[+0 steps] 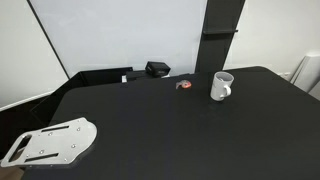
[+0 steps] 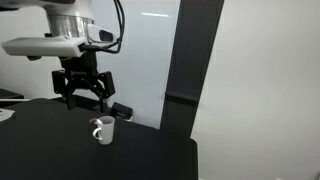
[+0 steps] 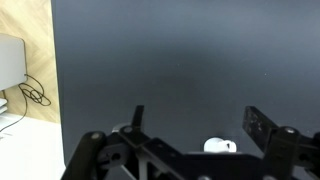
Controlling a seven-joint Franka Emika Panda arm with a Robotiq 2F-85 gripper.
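Observation:
A white mug stands upright on the black table, its handle toward the right in exterior view 1. Close to it, on the left and a little farther back, lies a small orange and grey item, too small to name. In exterior view 2 my gripper hangs above the table, fingers pointing down, and the mug is seen below and to its right. The wrist view has the gripper with its fingers wide apart and nothing between them. A part of the white mug shows at the bottom there, partly hidden by the gripper.
A black box-like object is at the table's back edge. A pale metal plate with slots lies at the front left. Loose cables lie off the table's left side in the wrist view. The table's middle is bare.

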